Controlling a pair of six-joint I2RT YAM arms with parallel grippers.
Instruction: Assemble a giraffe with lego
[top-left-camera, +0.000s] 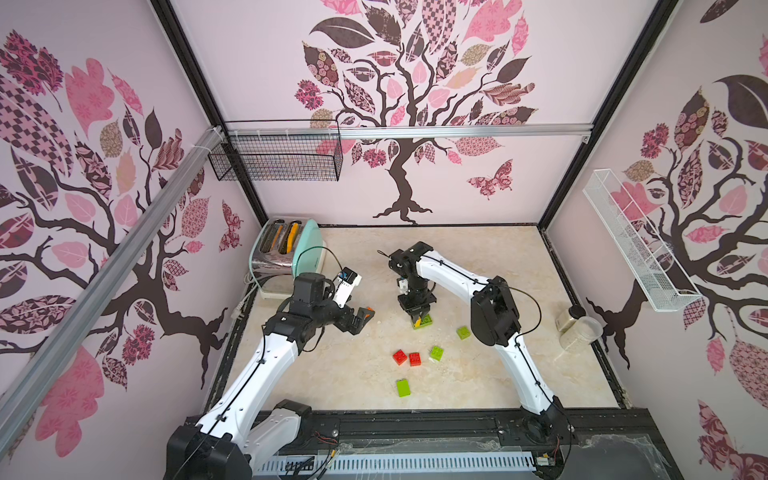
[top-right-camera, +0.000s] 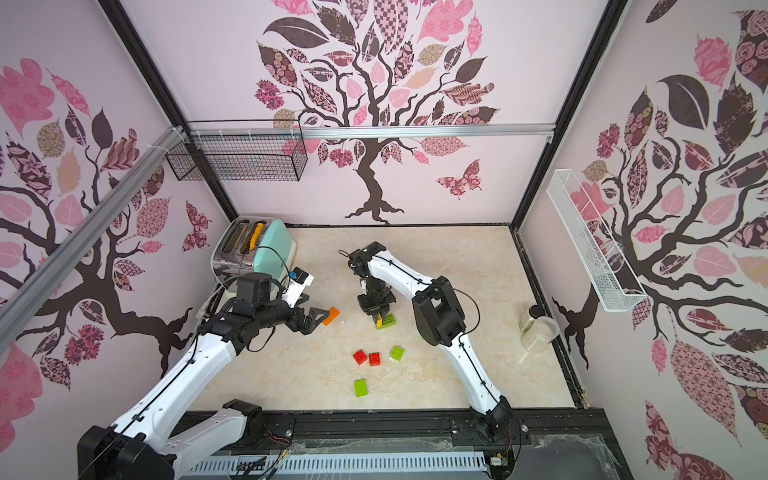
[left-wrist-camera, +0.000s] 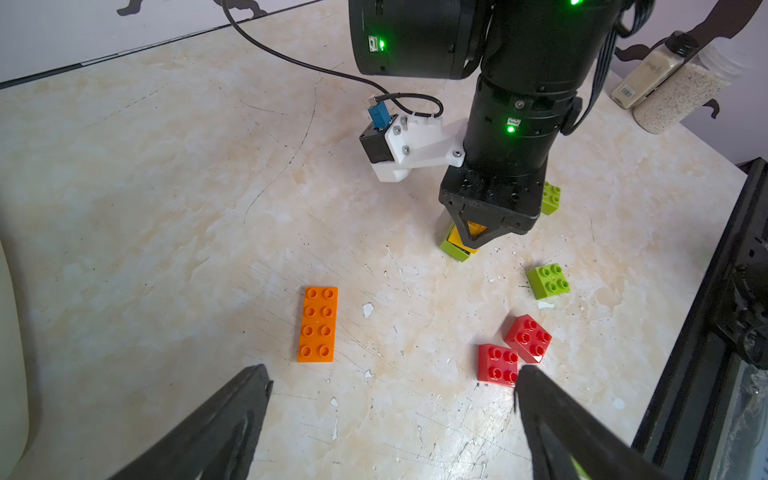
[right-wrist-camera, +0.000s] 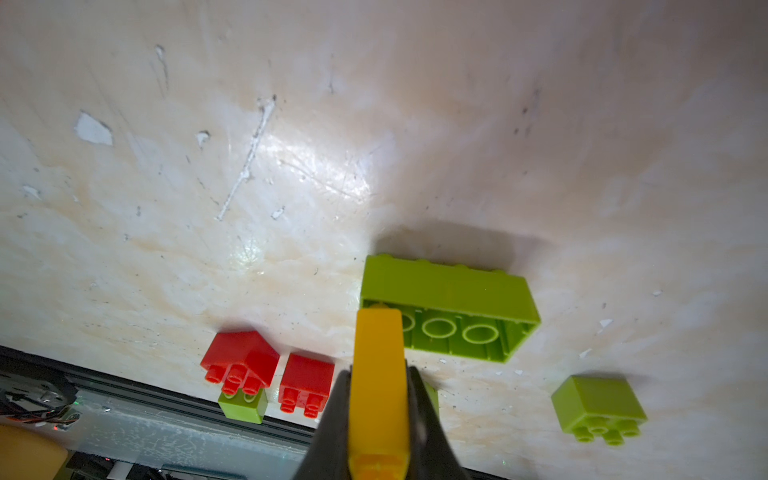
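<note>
My right gripper is shut on a yellow brick (right-wrist-camera: 379, 376), seen end-on between its fingers. Just past that brick is a long green brick (right-wrist-camera: 448, 292), upside down with its hollow underside showing; the two overlap in the right wrist view. My left gripper is open and empty above the table. In its view an orange brick (left-wrist-camera: 318, 324) lies flat with its studs up. Two red bricks (left-wrist-camera: 497, 365) sit close together, and a small green brick (left-wrist-camera: 548, 281) lies near them.
Another small green brick (top-left-camera: 464, 332) lies right of the right gripper. A further green brick (top-left-camera: 403, 388) is near the front edge. A toaster (top-left-camera: 284, 248) stands at the back left, and jars (top-left-camera: 580, 333) at the right edge. The back of the table is otherwise clear.
</note>
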